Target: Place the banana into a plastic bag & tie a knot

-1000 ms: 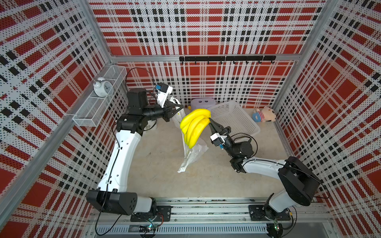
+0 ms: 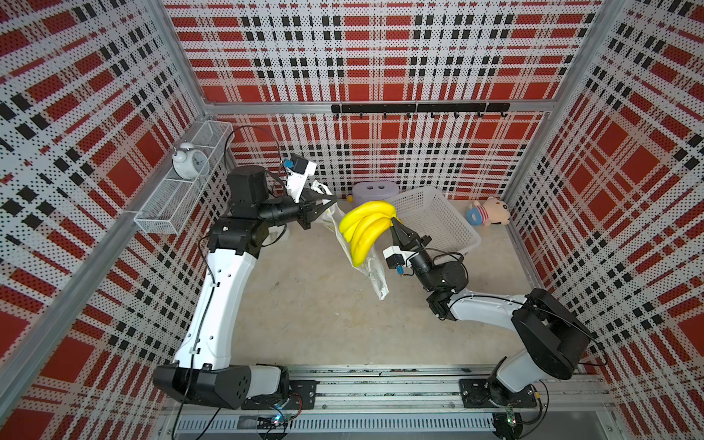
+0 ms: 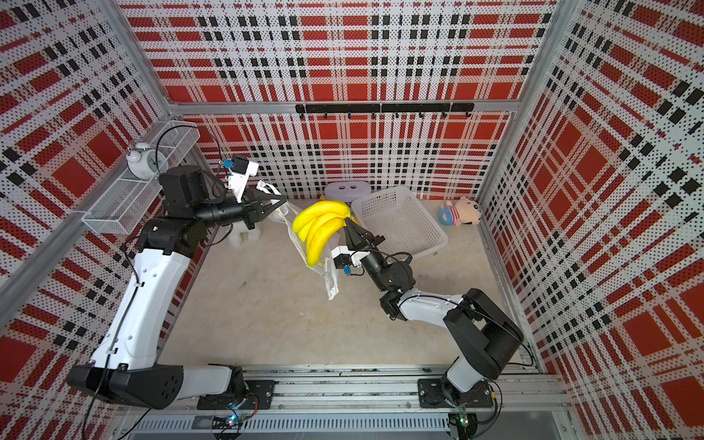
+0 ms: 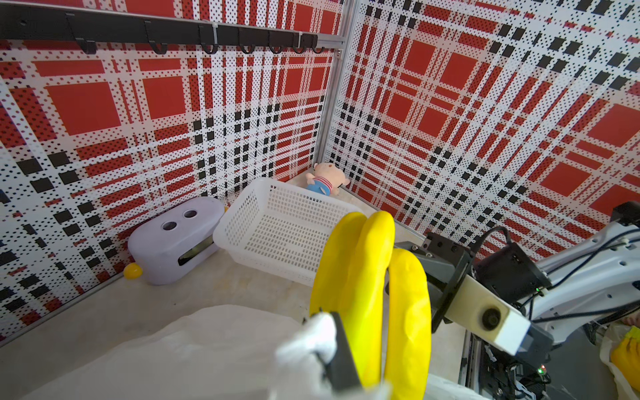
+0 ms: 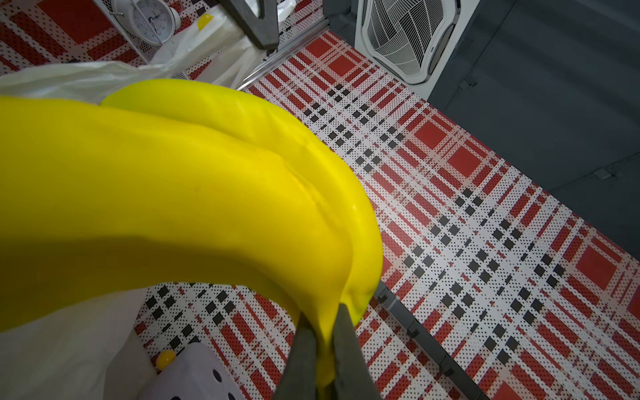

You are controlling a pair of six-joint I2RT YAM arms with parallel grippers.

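My right gripper is shut on the stem end of the yellow banana bunch (image 5: 173, 180), which it holds up in the air. In the top left view the bunch (image 2: 369, 227) hangs at the middle, in front of the white plastic bag (image 2: 375, 277). My left gripper (image 2: 331, 201), higher up and to the left, is shut on a thin edge of the bag; white plastic (image 4: 226, 346) spreads below it in the left wrist view. The bag's lower end dangles free. Whether any banana tip is inside the bag's mouth cannot be told.
Behind the bunch stand a white perforated basket (image 2: 466, 242), empty, and a lilac box (image 2: 375, 189). A pig-like plush toy (image 2: 490, 212) sits at the right back. On the left wall, a wire shelf (image 2: 157, 223) carries a white clock (image 2: 189, 162). The table's front is bare.
The bag's lower end has swung to the right and up. The bunch has shifted slightly right with my right gripper. My left arm has drifted slightly left.
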